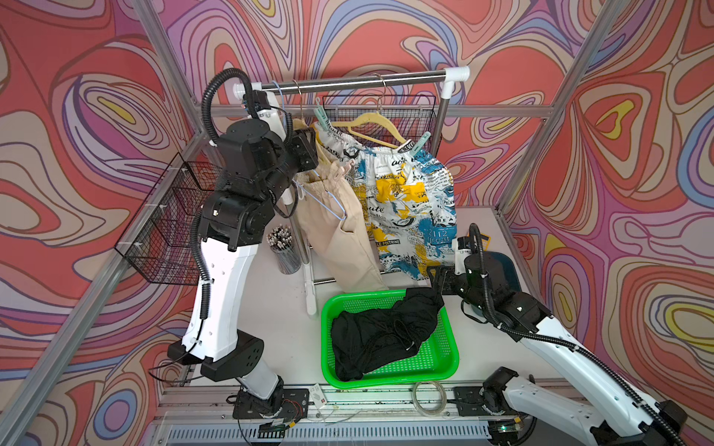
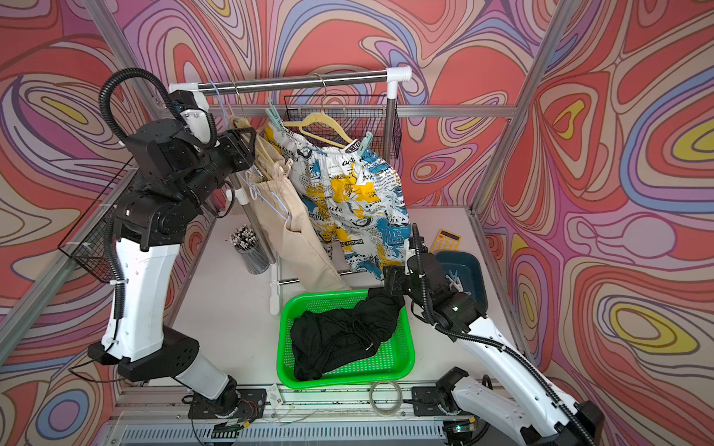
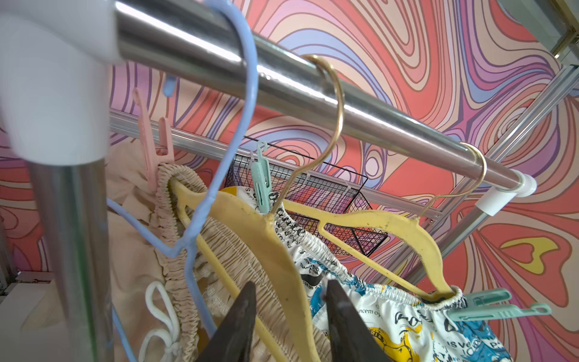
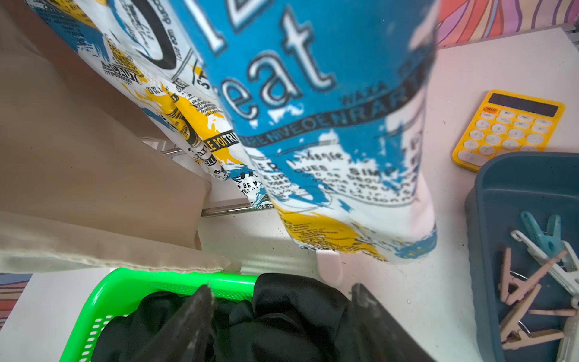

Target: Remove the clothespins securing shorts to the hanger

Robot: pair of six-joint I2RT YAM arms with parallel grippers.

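Patterned shorts [image 1: 405, 200] hang from a yellow hanger [image 1: 372, 122], a mint clothespin [image 1: 322, 117] at the left of the waistband and another mint clothespin [image 1: 421, 142] at the right. Beside them, beige shorts [image 1: 334, 223] hang on a second yellow hanger [image 3: 283, 271]; a pink clothespin [image 3: 158, 144] grips their waistband. My left gripper is open near this second hanger, its fingers apart and no clothespin between them. Low down, my right gripper stands open and empty, below the patterned shorts' hem and above the green basket [image 1: 327, 327].
Black clothing [image 1: 386, 327] lies in the basket. A blue bin [image 4: 476, 241] at the right holds several loose clothespins, with a yellow calculator [image 4: 509, 129] behind it. An empty-looking blue hanger [image 3: 199, 223] hangs near the left post [image 3: 72, 241] of the rack.
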